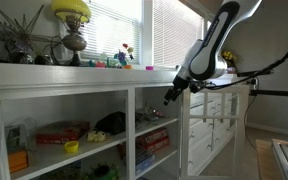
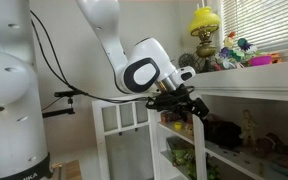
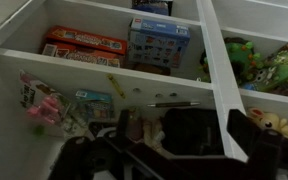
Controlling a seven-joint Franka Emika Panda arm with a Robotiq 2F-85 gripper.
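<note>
My gripper [image 1: 170, 96] hangs in front of the right part of a white shelf unit [image 1: 131, 115], below its top edge. In the second exterior view the gripper [image 2: 196, 104] is close to the top of an upright shelf post. Dark fingers [image 3: 254, 138] stand apart at the bottom of the wrist view, and the gripper is open with nothing seen between them. Beyond them lie a red box [image 3: 86, 40], a blue box [image 3: 157, 42], a dark cloth-like item [image 3: 192, 130] and a pink toy [image 3: 50, 108].
On the shelf top stand a brass lamp [image 1: 72, 25] and a pink item [image 2: 260, 60]. A yellow cup [image 1: 72, 147] and a red box [image 1: 61, 133] sit on the left shelves. An open white-framed door [image 1: 212, 135] stands beneath the arm.
</note>
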